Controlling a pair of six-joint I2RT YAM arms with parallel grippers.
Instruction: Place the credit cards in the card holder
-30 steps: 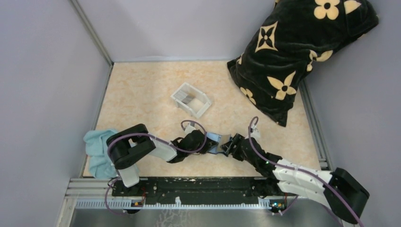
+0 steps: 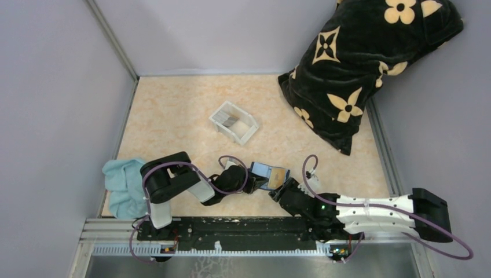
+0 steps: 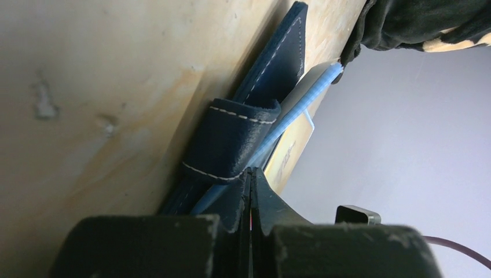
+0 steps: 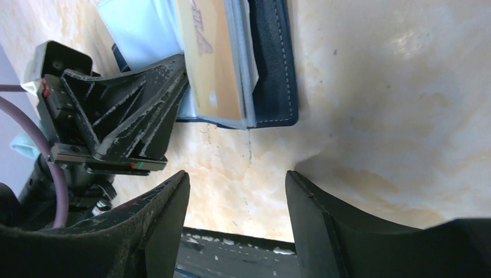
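The dark blue card holder lies open on the table between my two arms, with light-blue inner leaves. A gold card lies flat against its right-hand leaf, inside a clear sleeve as far as I can tell. My left gripper is shut, its tips down at the light-blue leaf near the holder's strap; nothing shows between its fingers. Just off the front edge of the holder, my right gripper stands open and empty over bare table.
A white box holding grey cards stands farther back. The light-blue cloth lies at the left, and a black patterned cushion leans in the back right corner. Bare table surrounds the box.
My right gripper has moved off the gold card, toward the front edge, and that card is now less covered. The holder and left arm have shifted only slightly.
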